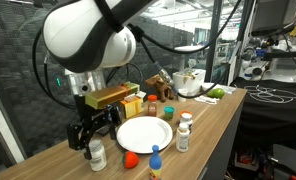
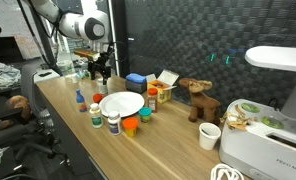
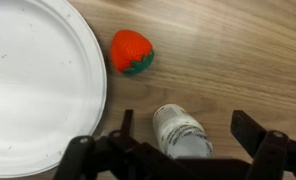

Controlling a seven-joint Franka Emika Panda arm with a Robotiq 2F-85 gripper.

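Observation:
A small white bottle (image 1: 96,156) stands upright on the wooden table. From above, in the wrist view, the bottle (image 3: 178,128) lies between the two spread fingers, with a gap on both sides. My gripper (image 1: 94,134) points down over its top and is open, holding nothing. In the second exterior view the gripper (image 2: 99,71) is at the far end of the table, with the bottle (image 2: 102,87) just below it. The bottle's lower side is partly hidden by the gripper in the wrist view.
Close by are a red strawberry (image 3: 132,51) and a white plate (image 3: 38,90). A blue bottle (image 1: 155,163) and a white bottle (image 1: 183,136) stand near the front edge. Behind the plate are boxes and jars, and a brown toy animal (image 2: 201,100). Bare wood lies left of the bottle.

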